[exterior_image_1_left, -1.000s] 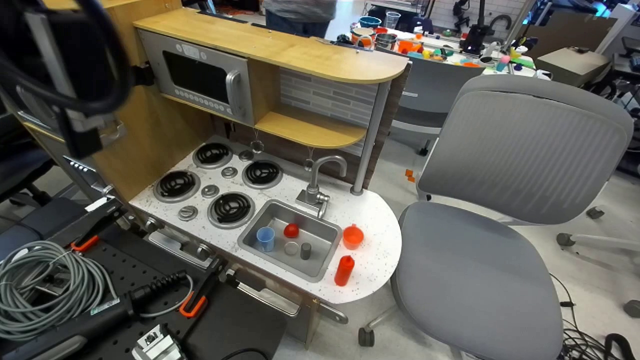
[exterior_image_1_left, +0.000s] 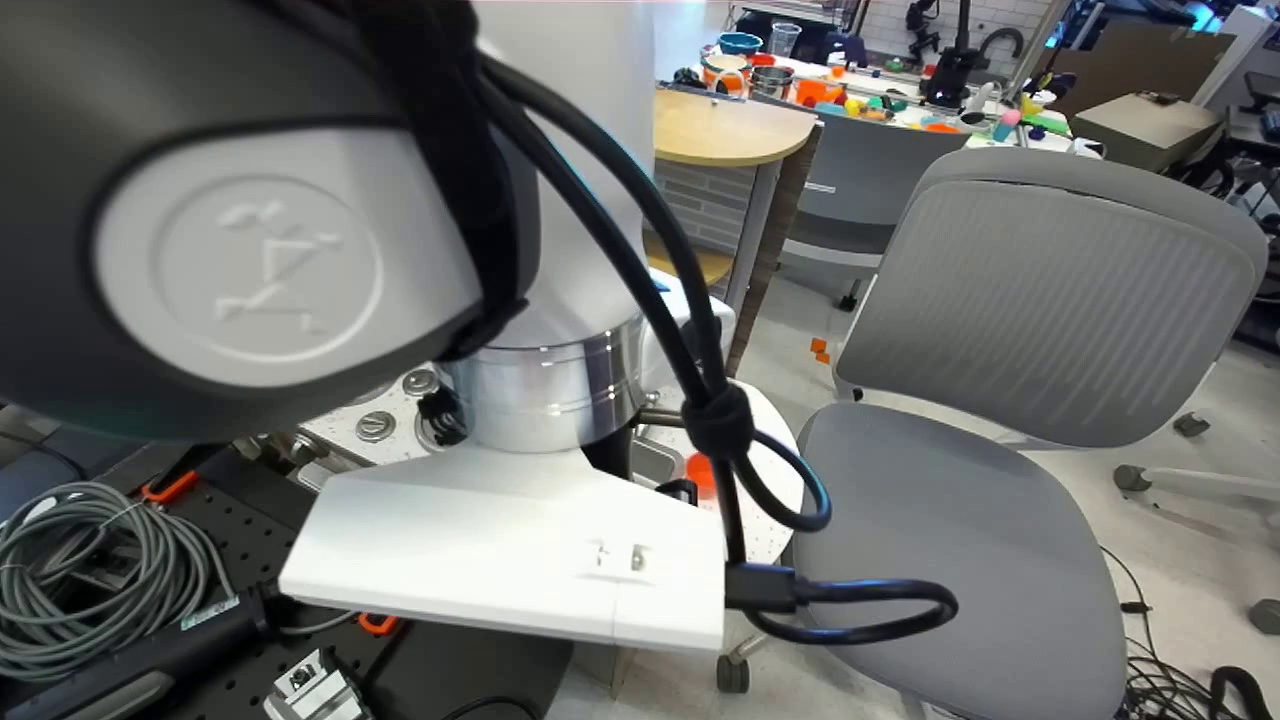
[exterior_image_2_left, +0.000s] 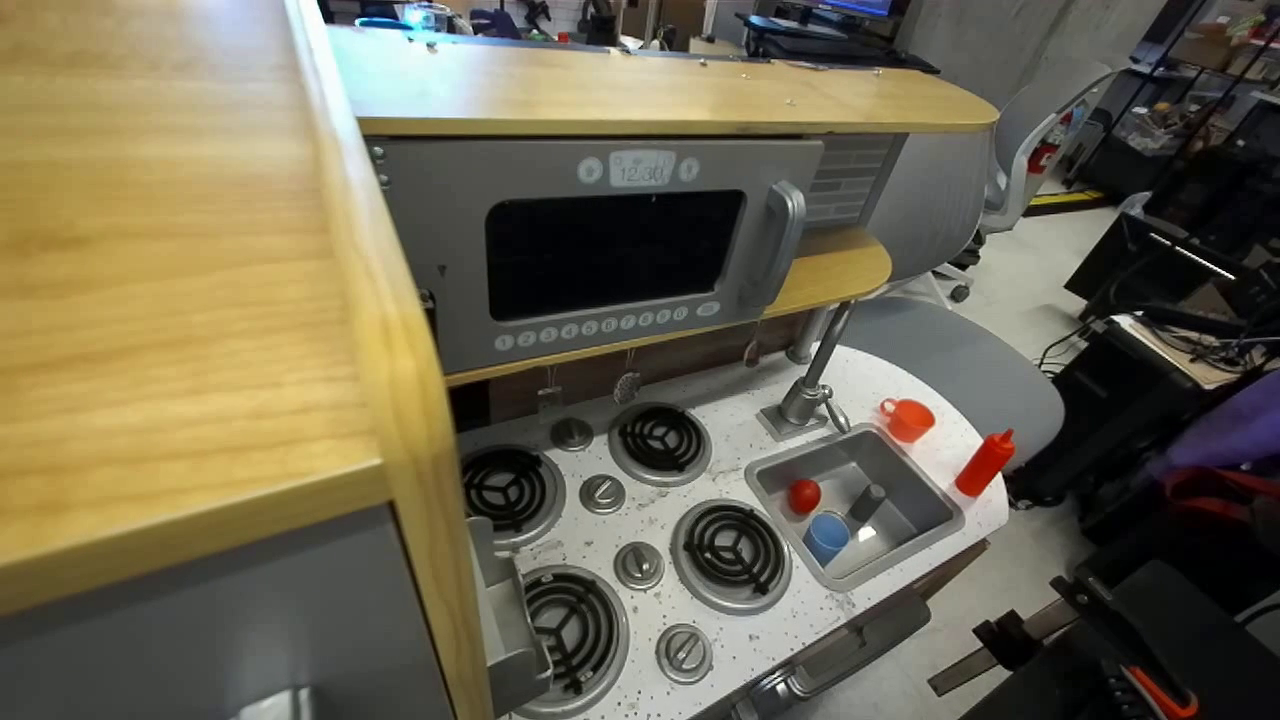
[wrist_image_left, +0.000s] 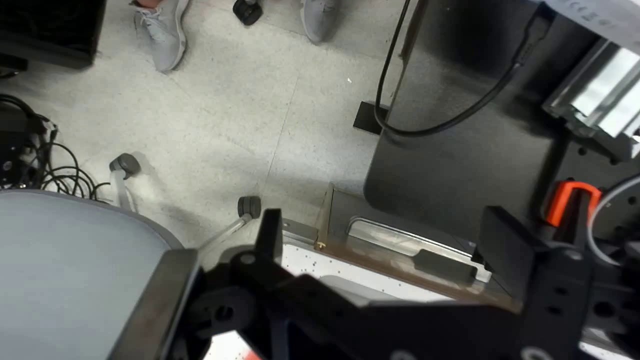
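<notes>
My gripper is open in the wrist view, its two black fingers wide apart and nothing between them. Below it are the front edge of a toy kitchen and a metal drawer handle (wrist_image_left: 414, 243). In exterior view 2 the grey sink (exterior_image_2_left: 930, 528) holds a red ball (exterior_image_2_left: 804, 496), a blue cup (exterior_image_2_left: 827, 536) and a dark grey cylinder (exterior_image_2_left: 866, 502). An orange-red cup (exterior_image_2_left: 908, 419) and a red squeeze bottle (exterior_image_2_left: 986, 463) stand on the counter right of the sink. The arm (exterior_image_1_left: 552, 288) hides most of the kitchen in exterior view 1, and the gripper itself does not show there.
A microwave (exterior_image_2_left: 432, 258) hangs above several stove burners, and a faucet (exterior_image_2_left: 816, 372) rises behind the sink. An office chair (exterior_image_1_left: 960, 540) stands close to the counter's rounded end. The black robot table (exterior_image_1_left: 504, 654) carries coiled cable (exterior_image_1_left: 108, 588) and clamps.
The arm has swung from the upper left of exterior view 1 into the middle, close to the camera. It now covers the stove, microwave and most of the sink there.
</notes>
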